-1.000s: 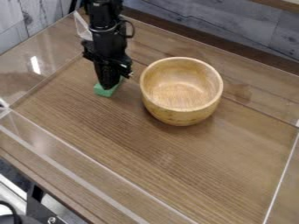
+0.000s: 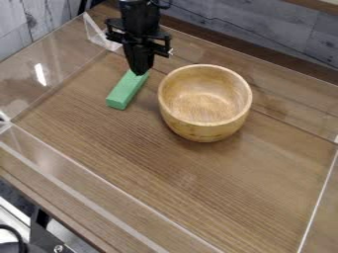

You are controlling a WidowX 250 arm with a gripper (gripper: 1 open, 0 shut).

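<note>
A green rectangular block [image 2: 126, 90] lies on the wooden table, left of a wooden bowl [image 2: 204, 102]. My dark gripper [image 2: 136, 55] hangs above and behind the block, apart from it, at the top of the view. Its fingers are small and dark, so how far apart they stand is unclear.
The bowl takes up the middle right of the table [image 2: 158, 188]. The front, far left and right of the table are clear. A raised wooden edge runs along the back right.
My gripper has moved up and back, away from the green block, which is now fully in view.
</note>
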